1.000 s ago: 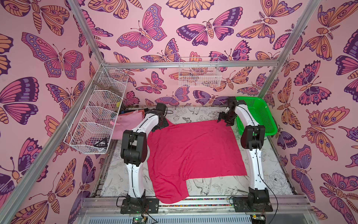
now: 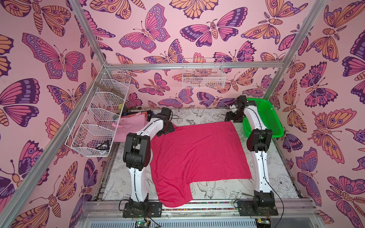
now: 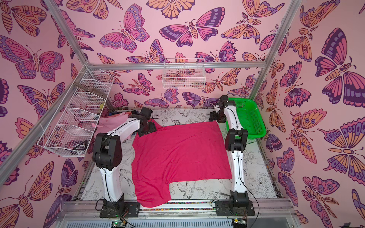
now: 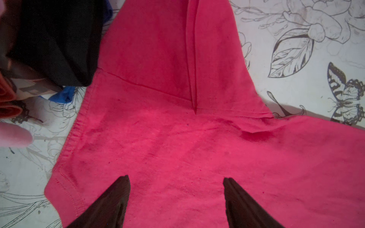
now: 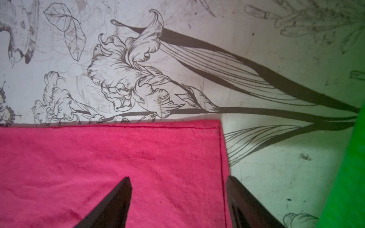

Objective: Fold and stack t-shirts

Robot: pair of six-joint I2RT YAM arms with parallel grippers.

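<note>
A red T-shirt [image 2: 205, 152] lies spread on the patterned table, one sleeve end reaching toward the front left. My left gripper [image 2: 167, 129] is open over its upper left part; in the left wrist view the fabric [image 4: 178, 159] shows creases and a narrow flap running upward near the top of the view. My right gripper [image 2: 232, 117] hangs open above the top right corner [image 5: 213, 129] of the shirt, with nothing between its fingers. A pile of other garments, pink [image 2: 129, 129], black [image 4: 57, 41] and blue, sits at the back left beside the shirt.
A green basket [image 3: 251, 117] stands at the back right, beside the right arm. White wire baskets [image 2: 91, 136] line the left side, and another [image 2: 203, 81] hangs on the back wall. Bare table shows along the back and at the front right.
My right gripper has shifted slightly right and up over the shirt's corner. The left gripper has moved only a little. The shirt looks unchanged.
</note>
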